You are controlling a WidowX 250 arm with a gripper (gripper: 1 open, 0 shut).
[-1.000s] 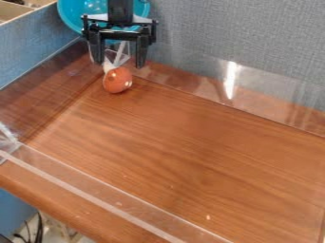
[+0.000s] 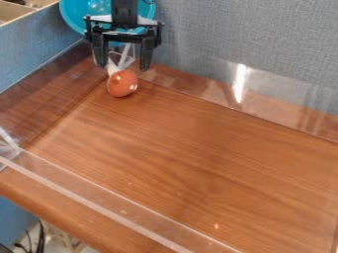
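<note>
The black gripper [image 2: 123,59] hangs at the back left, in front of a blue round object [image 2: 82,12]. Its two fingers stand apart, open, above a round orange-red object [image 2: 123,85] resting on the wooden surface. A whitish, partly clear item [image 2: 115,67] sits just behind the orange object, between and behind the fingers; what it is cannot be told.
The wooden surface [image 2: 199,168] is bare across the middle and right. A grey textured wall [image 2: 251,49] bounds the back, and a blue wall [image 2: 34,74] the left. A clear plastic item [image 2: 7,143] shows at the left edge.
</note>
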